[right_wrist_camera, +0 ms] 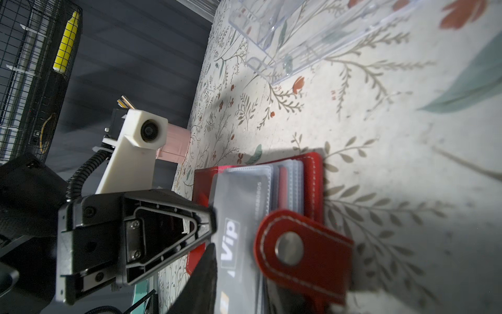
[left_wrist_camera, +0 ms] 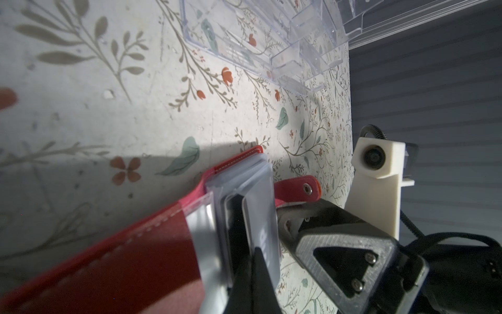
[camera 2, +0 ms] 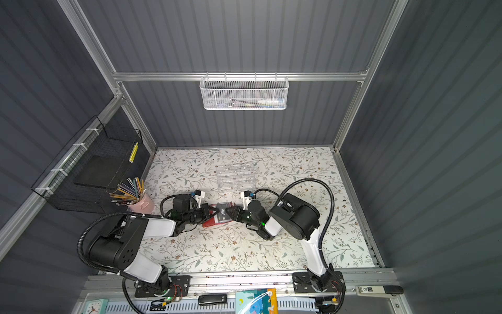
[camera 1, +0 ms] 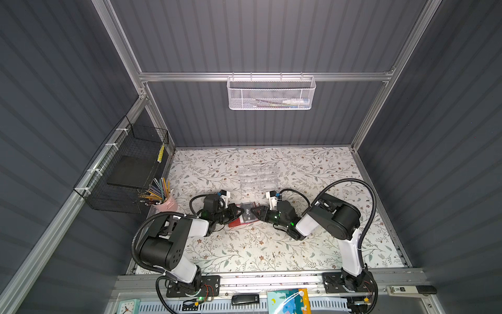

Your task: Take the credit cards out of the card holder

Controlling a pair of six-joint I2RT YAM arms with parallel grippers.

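The red card holder point(left_wrist_camera: 141, 256) lies open on the table, its clear sleeves point(right_wrist_camera: 298, 188) stacked at the right end. A grey card marked "Vip" point(right_wrist_camera: 230, 246) shows in the top sleeve in the right wrist view. My left gripper point(camera 1: 240, 211) is shut, with its fingertips point(left_wrist_camera: 254, 267) together at the card's left edge; whether the edge is pinched between them is unclear. My right gripper point(camera 1: 254, 211) is open at the sleeves' right end. One of its fingers point(right_wrist_camera: 201, 280) rests over the sleeve, and the snap strap point(right_wrist_camera: 308, 256) partly hides the other.
Behind the holder stands a clear plastic rack point(camera 1: 258, 178). A pink pencil cup point(camera 1: 166, 204) is at the left, near a black wire basket point(camera 1: 125, 172). The table right of the right arm and in front of the holder is clear.
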